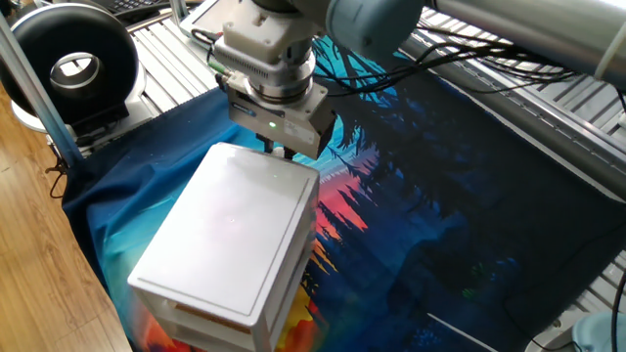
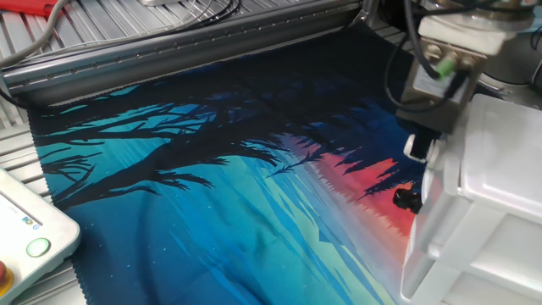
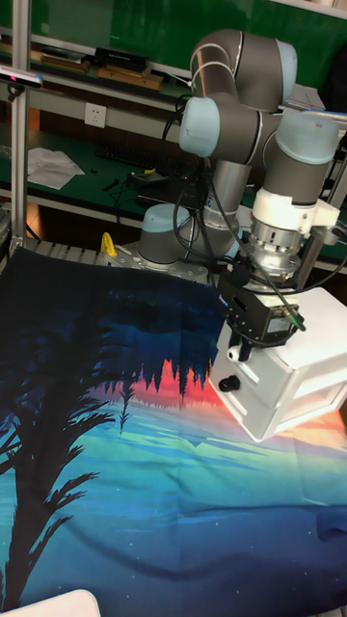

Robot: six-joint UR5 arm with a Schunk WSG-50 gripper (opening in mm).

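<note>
A white drawer unit stands on the printed cloth, its flat top fully in sight in exterior view 1. Its front, facing away from that camera, shows partly in exterior view 3, where a black knob sits low on it. The same knob juts from the front in exterior view 2. My gripper points down at the upper front edge of the unit, its fingertips close against the front and partly hidden by it. A small pale part shows at the fingertips; whether they hold anything is unclear.
The printed cloth is clear in front of the unit. A white control box with buttons lies at the cloth's edge. A black ring-shaped device stands beyond the cloth, and a metal rail runs along another side.
</note>
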